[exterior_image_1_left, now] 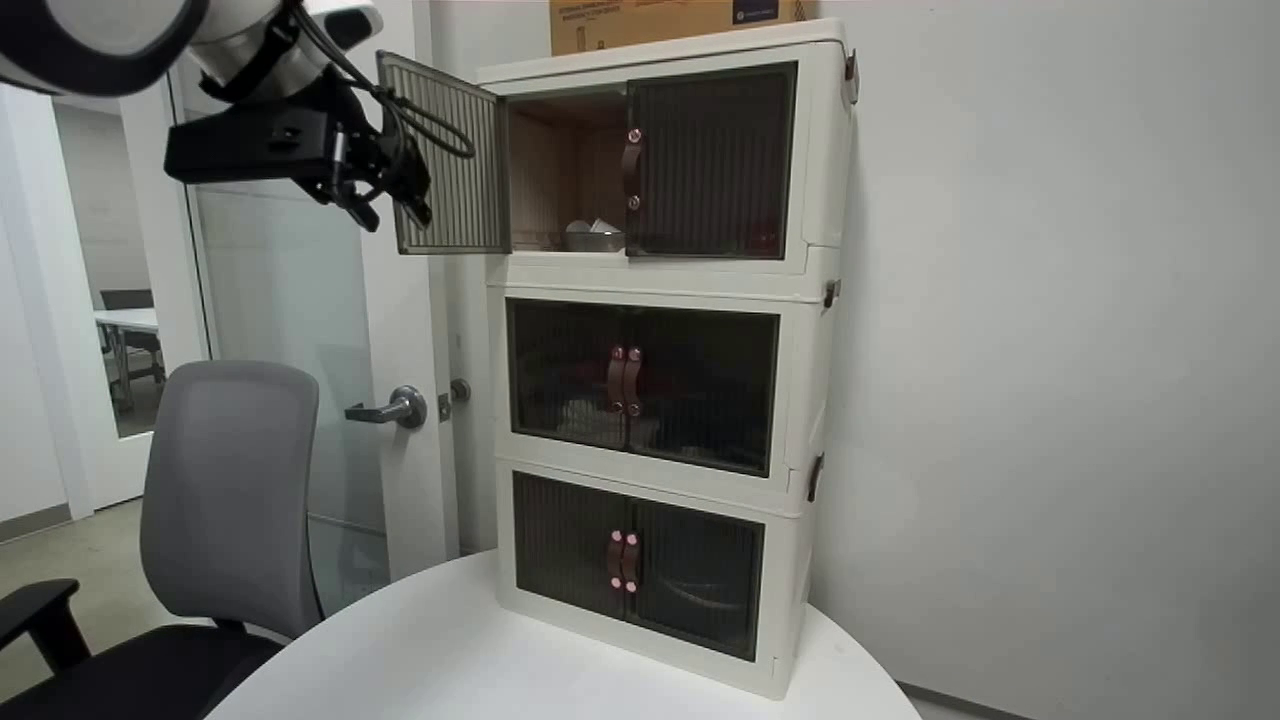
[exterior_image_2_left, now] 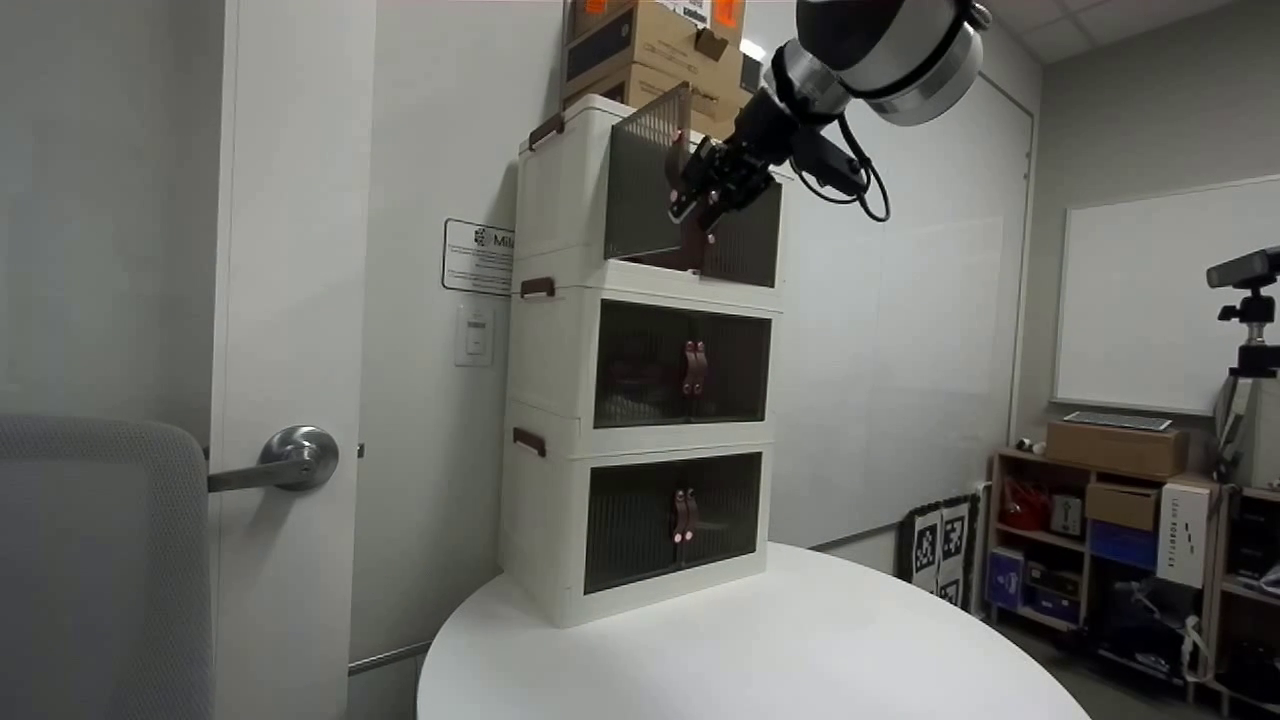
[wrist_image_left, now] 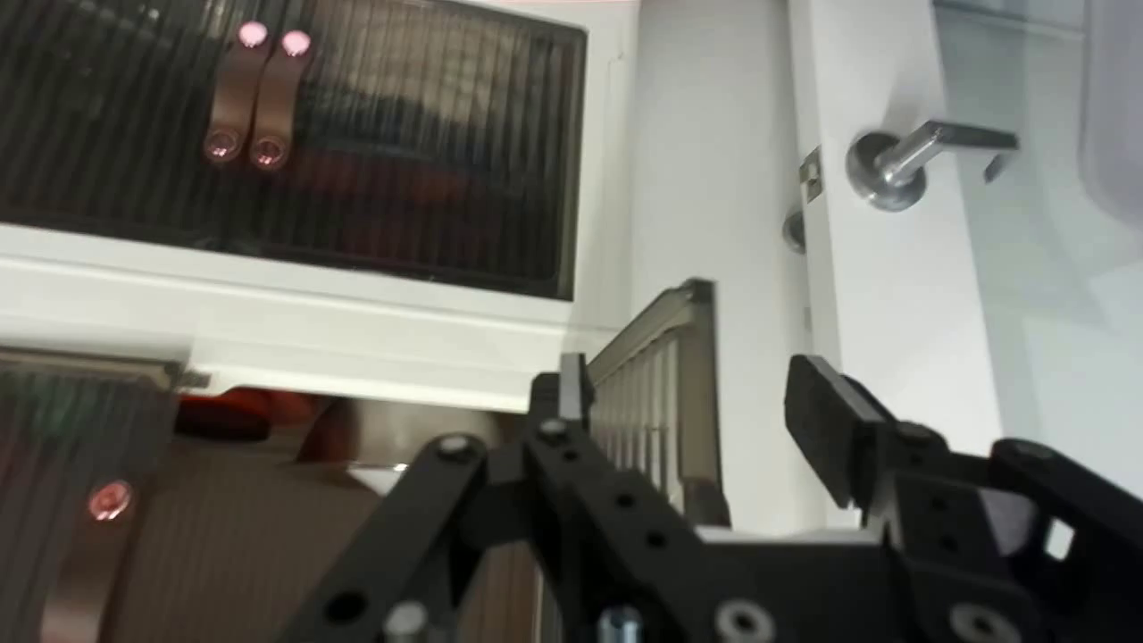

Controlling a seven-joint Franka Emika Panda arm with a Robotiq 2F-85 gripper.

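The white cabinet (exterior_image_1_left: 806,360) has three stacked compartments with dark ribbed doors. At the top, the left door (exterior_image_1_left: 450,156) is swung wide out while the right door (exterior_image_1_left: 714,162) is closed. My gripper (exterior_image_1_left: 393,216) is at the swung door's outer edge. In the wrist view, which is upside down, the fingers (wrist_image_left: 825,429) stand apart, and the edge of the open door (wrist_image_left: 702,386) appears between them, nearer the left finger. Whether either finger touches it I cannot tell. A small grey bowl (exterior_image_1_left: 594,241) with white items sits inside the open compartment.
The middle doors (exterior_image_1_left: 564,372) and lower doors (exterior_image_1_left: 564,534) are closed. Cardboard boxes (exterior_image_2_left: 666,54) rest on the cabinet top. A room door with a lever handle (exterior_image_1_left: 390,409) and a grey chair (exterior_image_1_left: 228,480) are at left. The front of the white table (exterior_image_1_left: 480,660) is clear.
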